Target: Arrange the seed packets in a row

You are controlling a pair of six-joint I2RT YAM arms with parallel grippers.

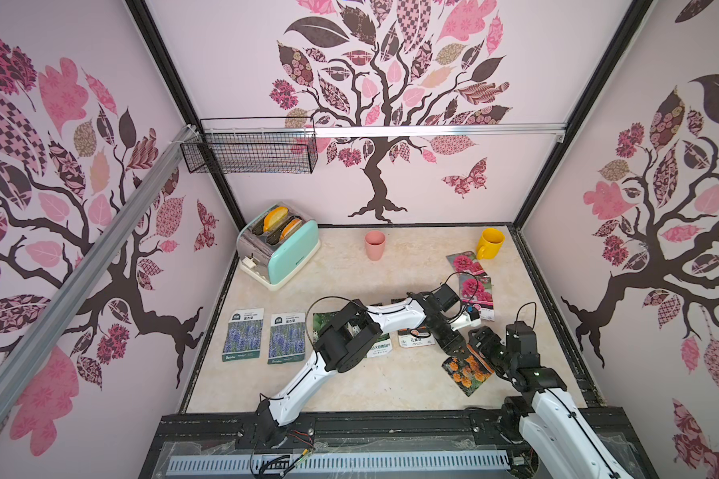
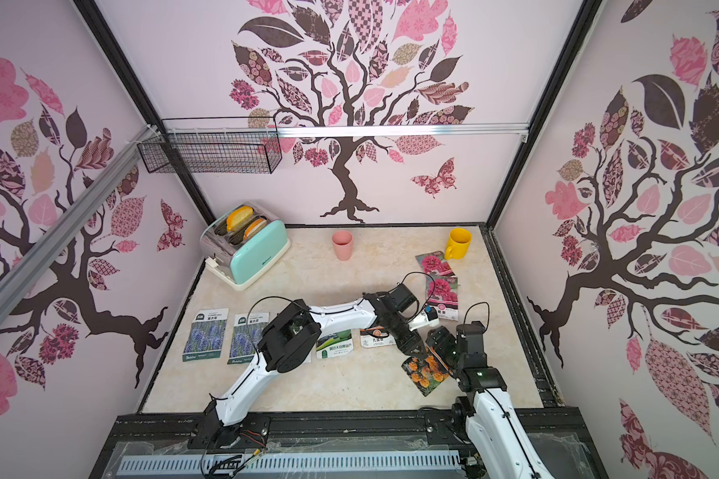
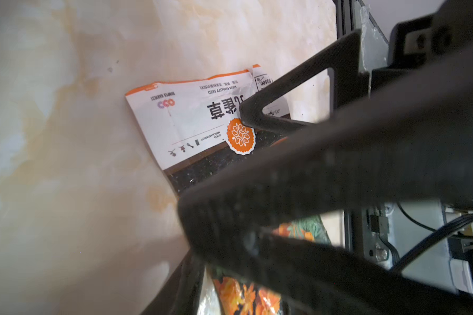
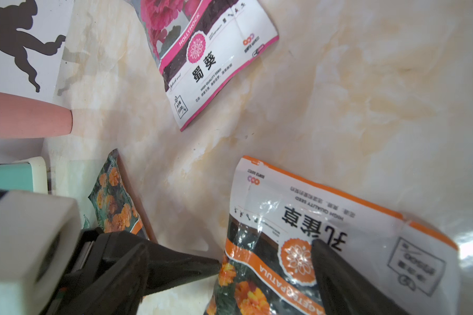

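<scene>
An orange marigold packet (image 1: 463,377) lies askew near the table's front right. Over its white end my right gripper stands open, fingers apart. My left gripper reaches to the same packet from the left, its fingers parted; one fingertip (image 4: 207,267) is at the packet's edge, contact unclear. Two blue-flower packets (image 1: 243,335) (image 1: 286,339) stand side by side at left. Right of them, partly under the left arm, lie a green packet (image 2: 334,345) and another marigold packet (image 2: 376,337). Two pink hollyhock packets (image 1: 475,291) (image 1: 461,262) overlap at back right.
A yellow mug (image 1: 489,242) stands beside the rear hollyhock packet. At the back are a pink cup (image 1: 374,245) and a teal toaster-like box (image 1: 295,249). A wire basket (image 1: 255,151) hangs above. Bare table shows in the middle rear and along the front left.
</scene>
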